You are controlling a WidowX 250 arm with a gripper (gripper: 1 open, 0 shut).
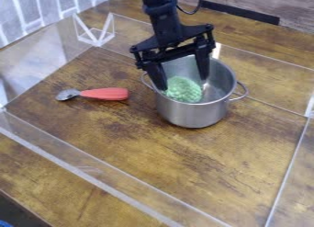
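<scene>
A black gripper (172,62) hangs over a steel pot (196,110), its two fingers apart and reaching down toward the pot's opening. Inside the pot lies a light green object (185,89), which looks round and textured. On the wooden table left of the pot is a utensil with a red handle (106,93) and a small metal head (68,96). Nothing shows held between the fingers.
The wooden table (157,175) is clear in front of the pot. Transparent strips or panels border the work area on the left, back and right. A white object stands at the back left.
</scene>
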